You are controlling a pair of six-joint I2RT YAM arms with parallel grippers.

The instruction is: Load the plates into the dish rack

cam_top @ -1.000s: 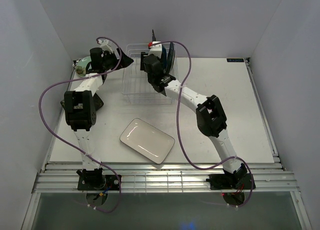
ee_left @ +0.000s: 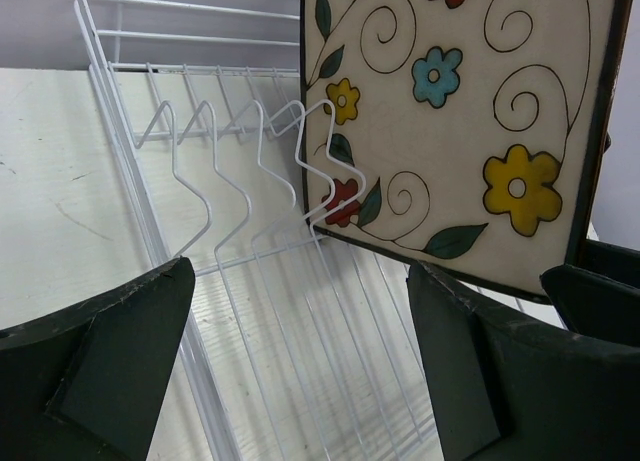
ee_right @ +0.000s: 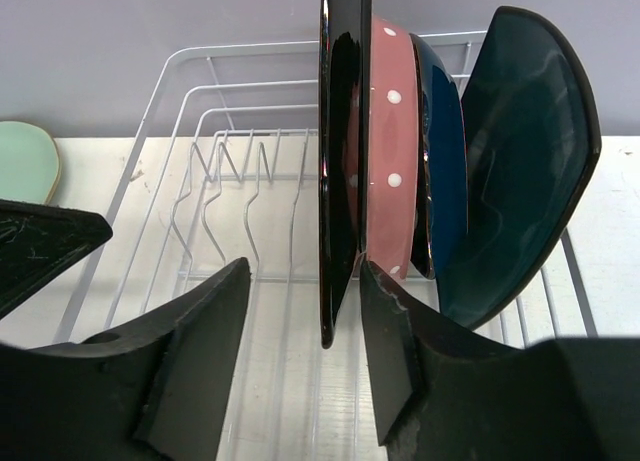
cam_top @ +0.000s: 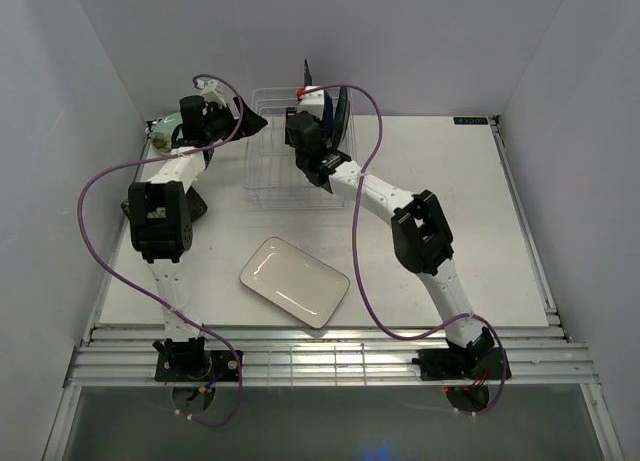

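Note:
The white wire dish rack [cam_top: 265, 186] holds several upright plates on its right side: a black-edged flowered plate [ee_left: 450, 121], a pink dotted one [ee_right: 394, 141], a blue one [ee_right: 445, 171] and a dark teal one [ee_right: 520, 151]. My left gripper stands open at the rack's left, nothing between its fingers, below and in front of the flowered plate in the left wrist view. My right gripper is part open, its fingers either side of the front black plate edge's lower end.
A cream rectangular plate [cam_top: 293, 281] lies flat at the front centre. A green plate [ee_right: 25, 161] and a dark item [cam_top: 200, 203] are at the left, partly under the left arm. The table's right side is clear.
My right gripper has shifted very slightly at the rack; otherwise the top view looks the same.

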